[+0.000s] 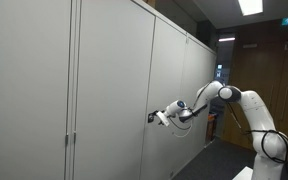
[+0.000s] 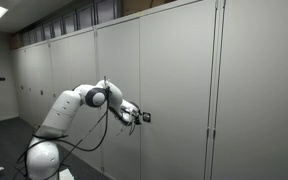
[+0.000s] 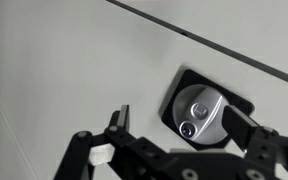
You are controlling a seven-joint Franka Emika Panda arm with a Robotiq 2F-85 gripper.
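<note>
A round silver latch (image 3: 197, 112) sits in a square black plate (image 3: 170, 112) on the pale cabinet door. My gripper stands open before the door, and the wrist view shows the latch between its fingers, nearer the right one. In exterior view 1 the gripper (image 1: 158, 117) is right beside the dark plate (image 1: 150, 118). From the other side, exterior view 2 has the plate (image 2: 147, 117) just right of the gripper (image 2: 139, 118). Whether a finger touches the latch cannot be told. Nothing is held.
Tall flat cabinet doors (image 1: 109, 90) form a wall on the gripper's far side, with a narrow seam (image 3: 219, 46) close to the latch. A cable (image 2: 104, 135) hangs loosely along the arm. Dark floor (image 1: 219, 160) lies open below.
</note>
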